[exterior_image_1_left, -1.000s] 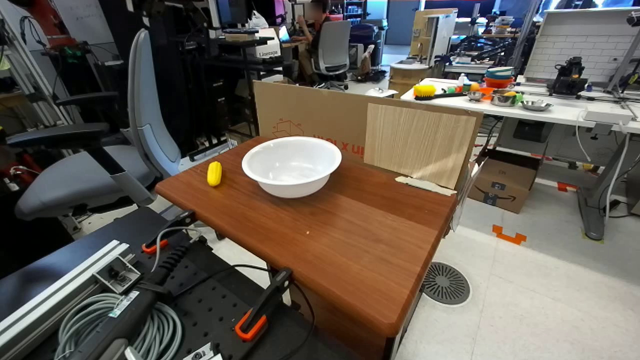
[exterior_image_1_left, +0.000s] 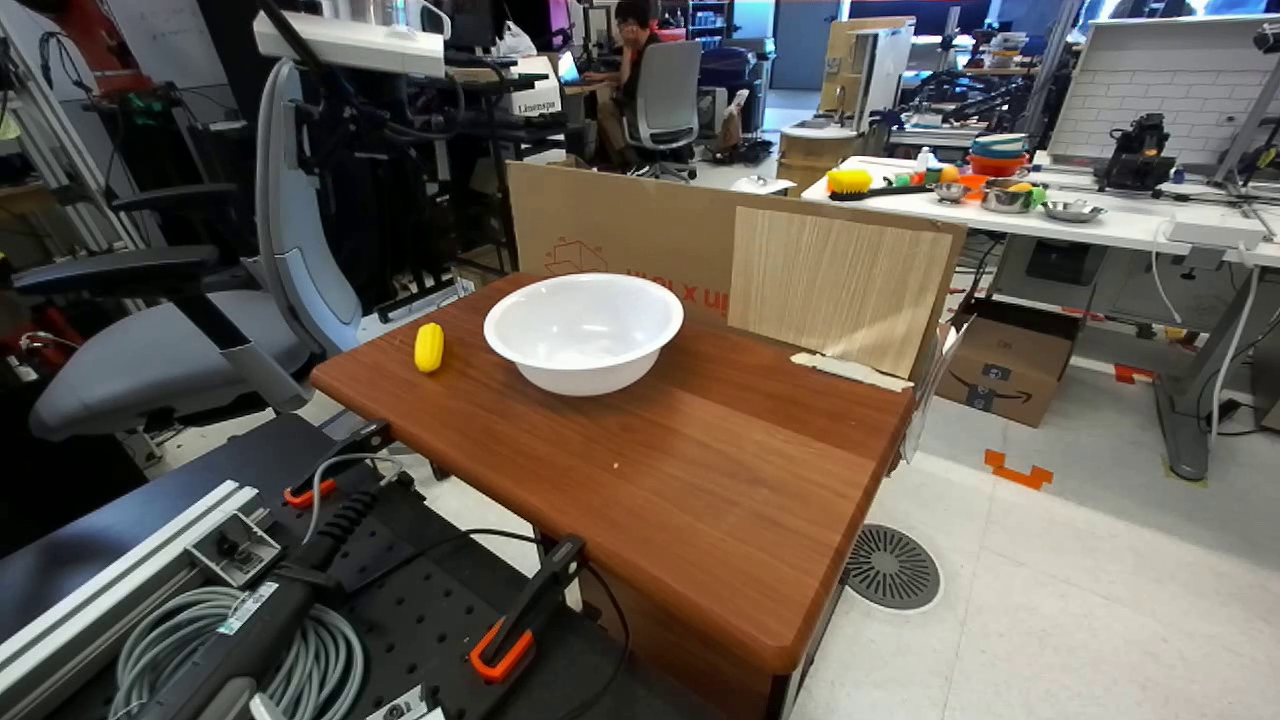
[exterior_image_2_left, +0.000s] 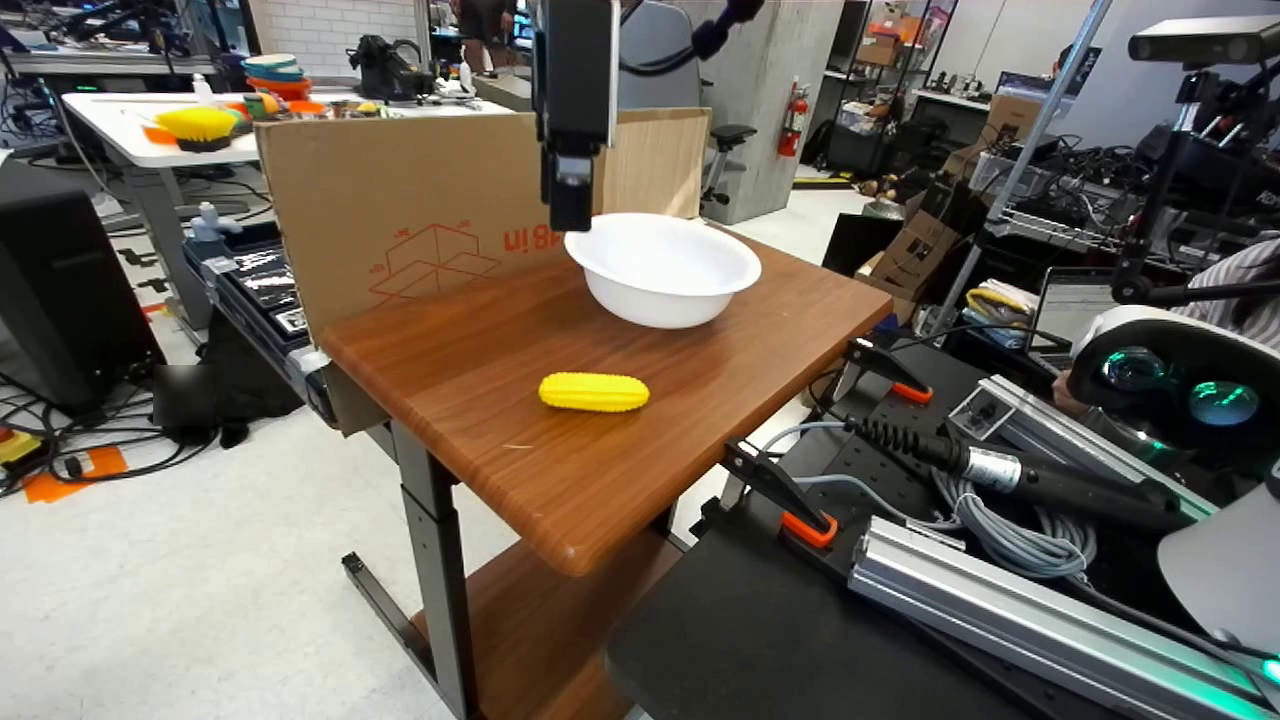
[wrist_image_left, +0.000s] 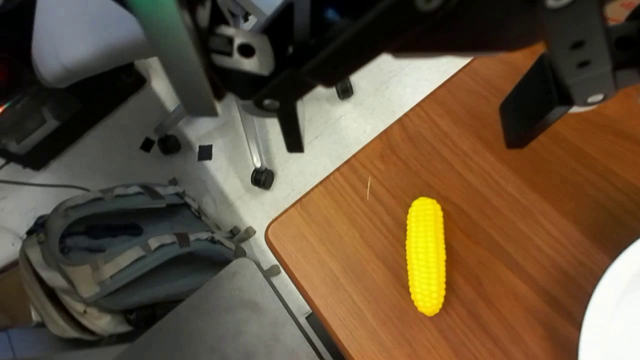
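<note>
A yellow corn cob (wrist_image_left: 426, 257) lies on its side on the brown wooden table (wrist_image_left: 504, 240), near one corner. Beside it stands a white bowl (exterior_image_1_left: 584, 330), whose rim also enters the right edge of the wrist view. My gripper is open, its black fingers (wrist_image_left: 534, 108) spread wide and nothing between them. Exterior view 2 has the gripper (exterior_image_2_left: 569, 216) raised above the table, pointing down in front of the bowl's left rim; the corn (exterior_image_2_left: 594, 391) rests lower down, clear of the fingers.
An upright cardboard panel (exterior_image_1_left: 636, 222) borders one long side of the table. Black clamps with orange tips (exterior_image_1_left: 528, 606) grip the opposite edge. In exterior view 1, the table's right half is mostly bare. A chair (exterior_image_1_left: 300, 228) stands beyond the corn's end.
A white part of the arm has come into the top left of exterior view 1. Corn and bowl are where they were.
</note>
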